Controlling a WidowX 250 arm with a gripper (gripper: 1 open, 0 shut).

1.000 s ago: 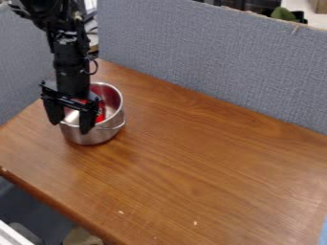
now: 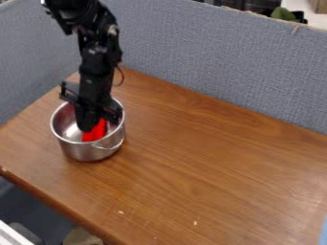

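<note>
A shiny metal pot (image 2: 107,147) with a wire handle stands on the left part of the wooden table. Inside it is a red object (image 2: 95,132), partly hidden by my black gripper (image 2: 87,124), which reaches down into the pot from above. My fingertips are mostly hidden among the pot's contents and dark shapes, so whether anything is between them is unclear.
Grey padded walls (image 2: 230,57) border the table at the back and left. The middle and right of the table (image 2: 217,182) are bare. The table's left front edge runs close below the pot.
My gripper has shifted slightly right and lower into the pot since a second ago. The pot appears moved a little down in the view.
</note>
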